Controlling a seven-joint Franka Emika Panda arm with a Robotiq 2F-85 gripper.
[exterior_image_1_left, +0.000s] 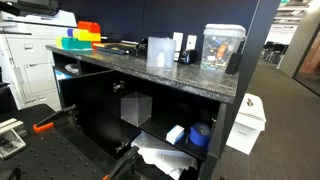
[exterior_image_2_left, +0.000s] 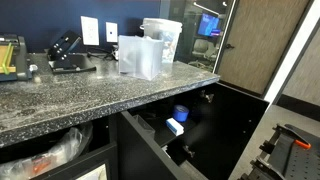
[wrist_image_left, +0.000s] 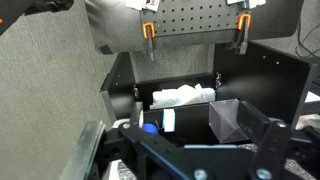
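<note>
In the wrist view my gripper shows as dark parts along the bottom edge, its fingers (wrist_image_left: 88, 148) spread apart, with nothing visible held between them. Ahead of it is an open black cabinet. A clear box (wrist_image_left: 229, 120) stands inside, also seen through the opening as a grey translucent box (exterior_image_1_left: 135, 107). White crumpled material (wrist_image_left: 182, 96) lies at the cabinet floor. A blue round container (exterior_image_1_left: 200, 133) and a small white-and-blue item (exterior_image_1_left: 175, 134) sit toward the right side of the cabinet in exterior view 1.
The dark speckled counter (exterior_image_1_left: 150, 72) carries a frosted container (exterior_image_2_left: 140, 57), a white-lidded tub (exterior_image_1_left: 222, 45) and colored blocks (exterior_image_1_left: 82, 38). The open cabinet door (exterior_image_2_left: 145, 145) juts outward. Orange-handled clamps (wrist_image_left: 148, 31) are fixed to the black perforated table (wrist_image_left: 195, 20).
</note>
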